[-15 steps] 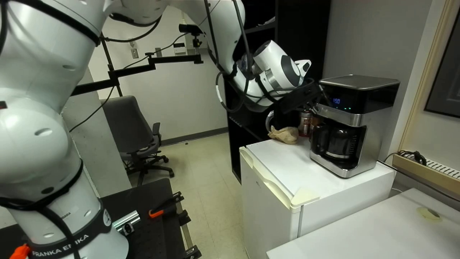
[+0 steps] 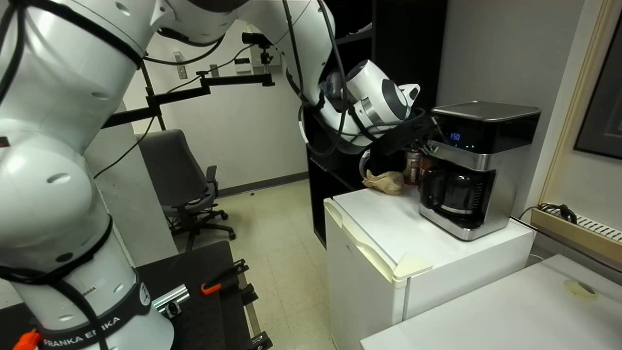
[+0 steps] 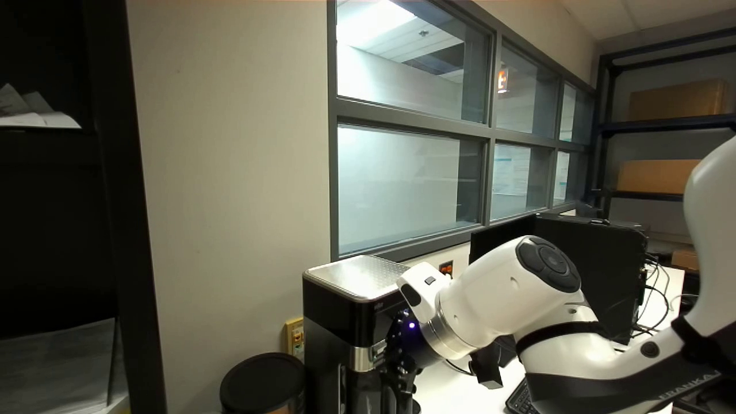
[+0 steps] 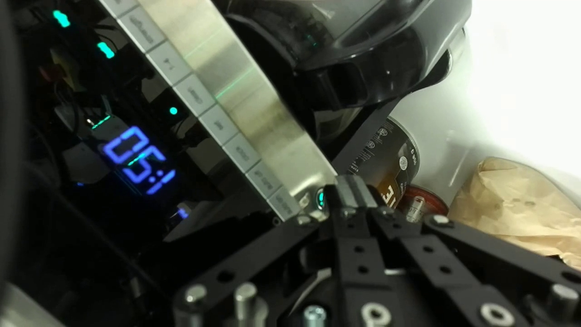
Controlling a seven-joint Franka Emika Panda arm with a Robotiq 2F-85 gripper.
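The coffee maker [image 2: 484, 134], black and steel, stands on the white fridge with its blue display lit. Close by its front panel, my gripper is shut, with nothing showing between its fingertips. In the wrist view they lie right beside a small teal-lit round button [image 4: 320, 198] at one end of the steel strip [image 4: 245, 87]. Whether they touch it I cannot tell. Below the panel sits the glass carafe [image 2: 460, 192] with its black handle [image 4: 376, 71]. In exterior view 2 the fingers are hard to make out against the dark machine.
Beside the machine are a dark can [image 4: 389, 158], a red-lidded jar [image 4: 422, 202] and a crumpled brown paper bag [image 2: 386, 183]. The front part of the white fridge top [image 2: 385, 218] is clear. A black shelf [image 2: 408, 46] stands behind.
The arm has shifted slightly, bringing my gripper a little closer to the coffee maker's front panel. The machine and the things beside it have not moved.
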